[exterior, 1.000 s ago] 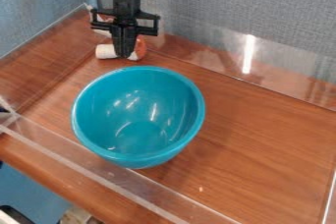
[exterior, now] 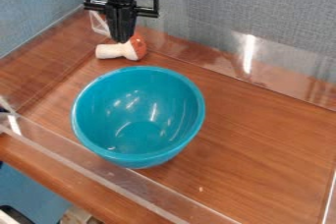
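Note:
My gripper (exterior: pixel 122 33) hangs at the top of the camera view, pointing down and shut, with nothing visible between its fingers. Just below it lies a small white and red object (exterior: pixel 117 50) on its side on the wooden table, white toward the left and red at the right end. A large teal bowl (exterior: pixel 138 116) sits empty in the middle of the table, in front of that object.
The wooden table (exterior: pixel 262 149) is bare on the right. Clear panels run along the back and front edges, with grey walls behind. A pale clear item behind the gripper at upper left is hard to make out.
My gripper has risen steadily away from the white and red object, uncovering more of it. The bowl has not moved.

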